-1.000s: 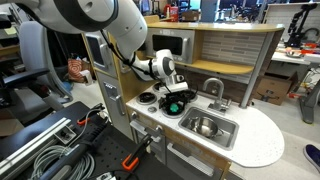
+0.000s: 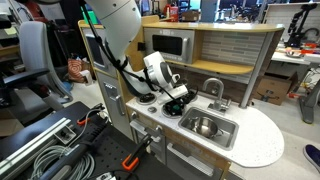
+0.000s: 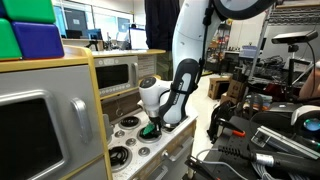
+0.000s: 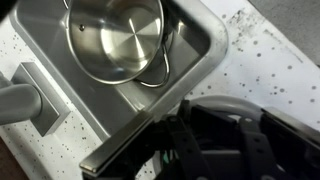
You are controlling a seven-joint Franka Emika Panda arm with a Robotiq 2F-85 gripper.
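My gripper (image 2: 184,96) is low over the counter, left of the sink, above a round dark pan-like vessel (image 2: 171,111). A green item (image 2: 177,106) shows there, partly covered by the gripper. In exterior view 2 the green item (image 3: 150,131) lies beneath the arm, near the burners. The wrist view has the dark gripper at the bottom, over the rounded grey rim (image 4: 235,102) of a vessel. Only a sliver of green appears beside its fingers. They stand apart.
A steel pot (image 4: 115,40) stands inside the sink (image 4: 195,62), close by the gripper. The faucet (image 2: 219,92) rises behind the sink. A microwave (image 2: 172,43) is at the back. The white counter (image 2: 258,135) right of the sink is clear.
The arm has changed its pose over the vessel, its white wrist tilting in exterior view 1. The gripper now covers more of the green item. The sink and pot have not moved.
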